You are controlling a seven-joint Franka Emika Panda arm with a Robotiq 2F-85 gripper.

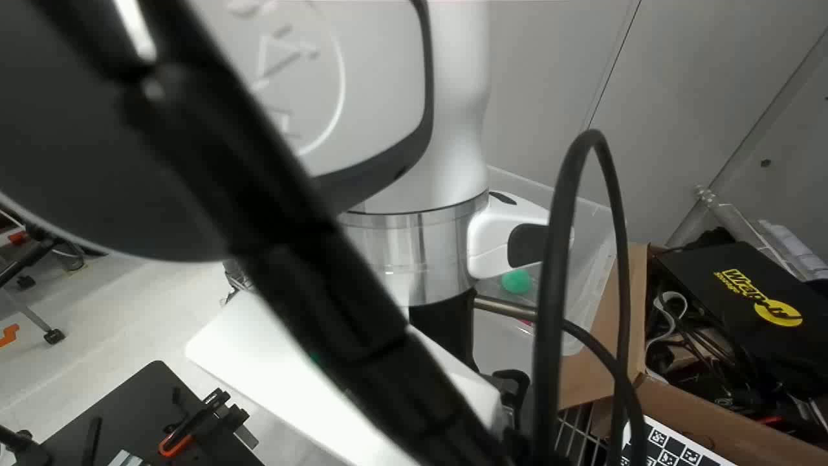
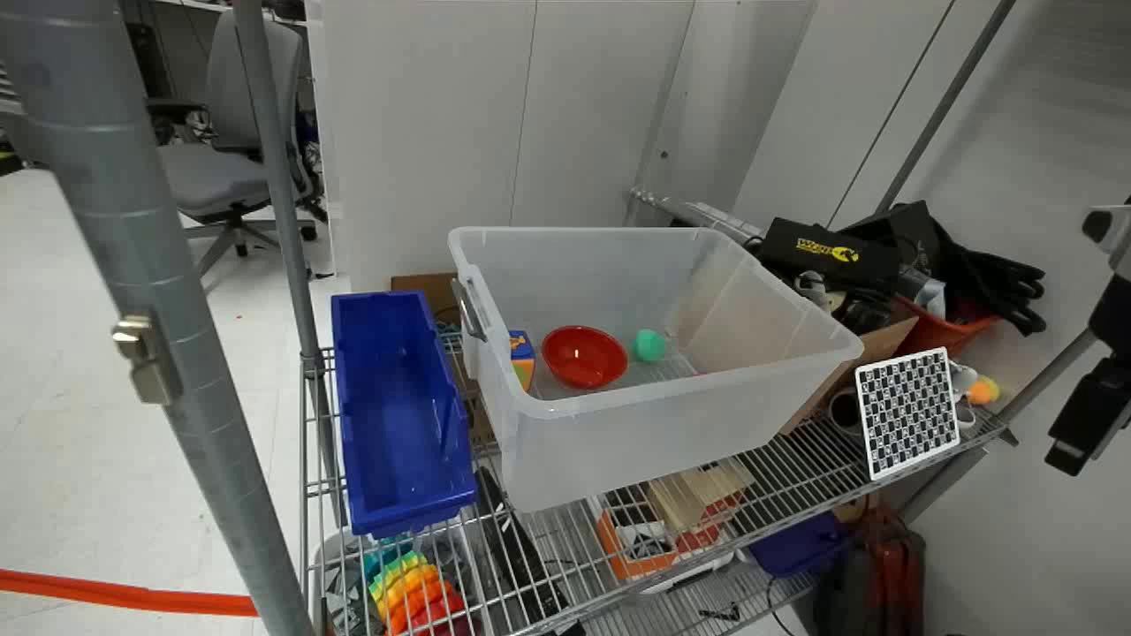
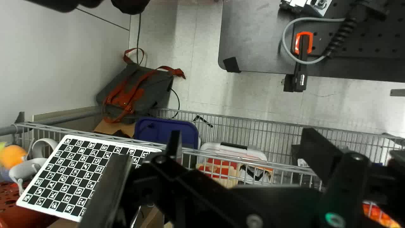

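In the wrist view my gripper stands open, its dark fingers (image 3: 317, 146) wide apart, with nothing between them. Below it in that view runs the wire shelf. A clear plastic bin (image 2: 636, 450) sits on this shelf in the second exterior view. Inside lie a red bowl (image 2: 584, 357), a green round object (image 2: 649, 344) and a small blue and yellow box (image 2: 521, 359). Beside the bin, on its left, is an empty-looking blue bin (image 2: 408, 424). The arm's body (image 1: 380, 85) fills much of the first exterior view and hides part of the clear bin.
A checkered board (image 2: 908, 412) leans at the shelf's right end, near a cardboard box of black items (image 1: 737, 310). A dark table (image 3: 254, 41) with an orange-handled clamp (image 3: 303, 43) stands across the floor gap. A grey metal post (image 2: 159, 286) rises at the left.
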